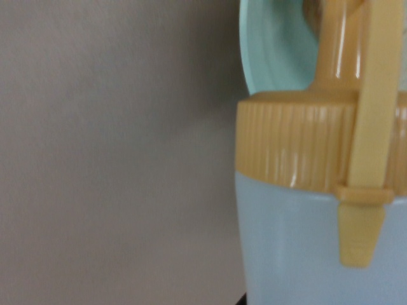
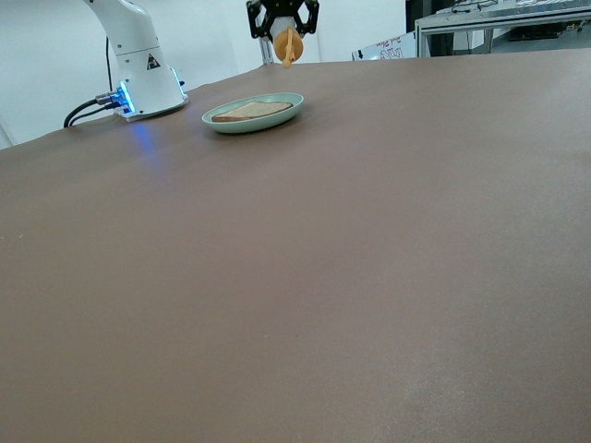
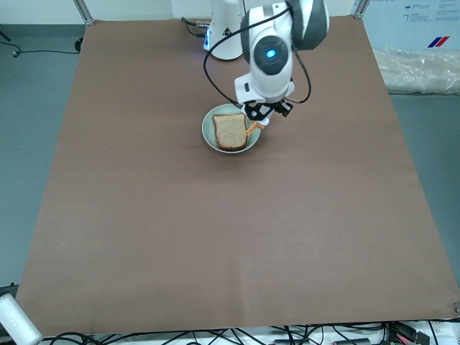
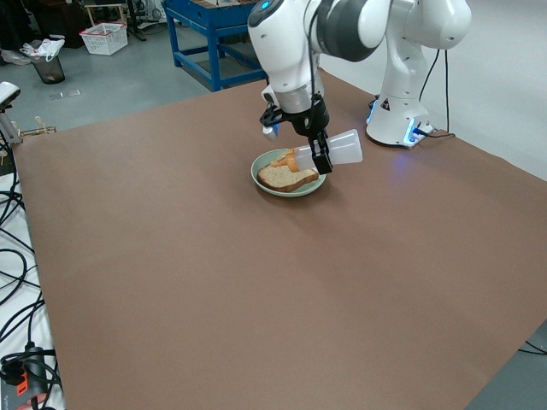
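A slice of bread (image 3: 228, 131) lies flat on a pale green plate (image 4: 308, 188) on the brown table (image 3: 237, 230). My gripper (image 4: 317, 145) is shut on a clear squeeze bottle (image 4: 340, 149) with an orange cap (image 1: 292, 140) and nozzle, held sideways above the plate. In the top view the nozzle end (image 2: 288, 51) faces that camera, over the bread. In the wrist view the bottle fills the right side and hides most of the plate.
The white robot base (image 2: 150, 88) stands at the table's back, with cables beside it. The rest of the tabletop is clear. Cables lie beyond one edge.
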